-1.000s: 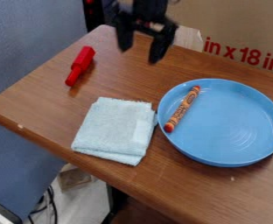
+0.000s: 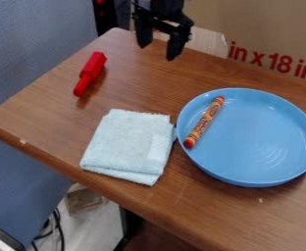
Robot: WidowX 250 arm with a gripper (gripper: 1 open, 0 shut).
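Note:
My gripper (image 2: 157, 47) hangs at the top centre of the view above the back of the wooden table, its two dark fingers apart with nothing visible between them. A red bottle-like object (image 2: 90, 74) lies at the left of the table. A folded pale blue cloth (image 2: 126, 147) lies at the front middle. On the right a blue plate (image 2: 261, 141) holds an orange crayon-shaped stick (image 2: 204, 122) near its left side.
The wooden table (image 2: 117, 207) has clear surface at the back middle and along the front right. A cardboard box (image 2: 267, 29) stands behind it. Cables lie on the floor at the lower left.
The gripper has risen and moved back, away from the table's middle, and is sharper in view now. The objects on the table have not moved.

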